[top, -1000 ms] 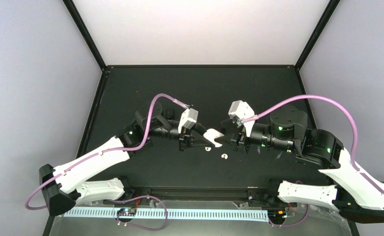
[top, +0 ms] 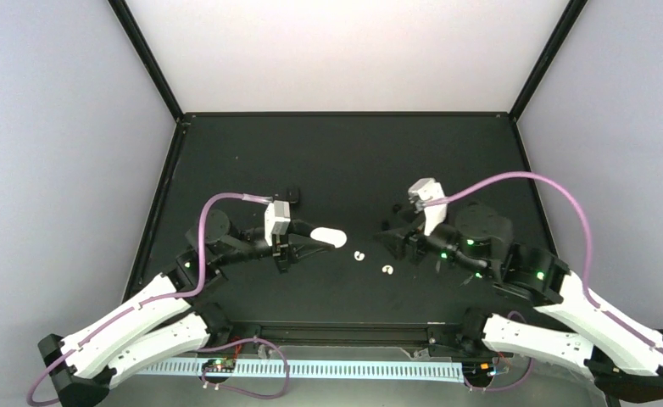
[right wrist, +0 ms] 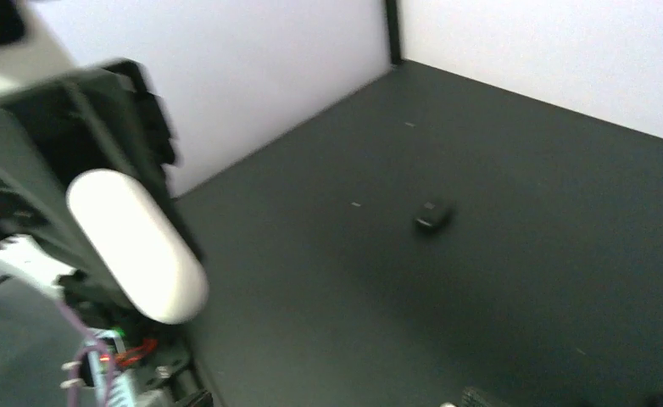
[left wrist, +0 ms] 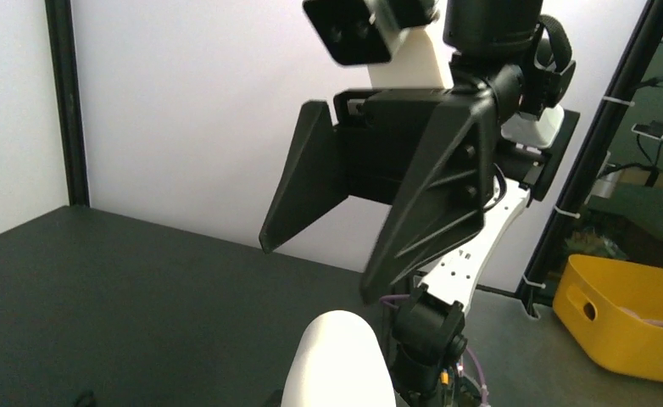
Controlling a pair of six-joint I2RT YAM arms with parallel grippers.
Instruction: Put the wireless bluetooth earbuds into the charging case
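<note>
The white charging case [top: 328, 236] is held in my left gripper [top: 304, 238], shown large at the bottom of the left wrist view [left wrist: 337, 365] and at the left of the right wrist view. My right gripper [top: 393, 239] hangs open to the right of the case, apart from it, its empty fingers framed in the left wrist view. Two small white earbuds [top: 359, 255] lie apart on the black table between the arms, the right one [top: 387, 270] nearer the front edge. Whether the case's lid is up cannot be told clearly.
A small black object [right wrist: 433, 214] lies on the table behind the left gripper. The back of the black table [top: 345, 144] is clear. A yellow bin [left wrist: 625, 322] stands outside the work area in the left wrist view.
My left gripper has drawn back leftward with the case, away from the right gripper, which was at the case earlier and is now apart from it.
</note>
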